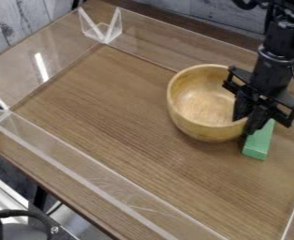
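The black gripper [246, 105] is at the right side of the camera view, its fingers down at the right rim of a yellow bowl [199, 108]. It looks shut on that rim, though the fingertips are partly hidden. Just below the gripper a green rectangular block [258, 143] lies on the wooden table, its upper end partly hidden by the bowl and gripper.
The wooden table [94, 112] is largely clear at the left and front. A clear V-shaped stand [102, 28] stands at the back left. Dark equipment [19, 225] sits at the lower left corner.
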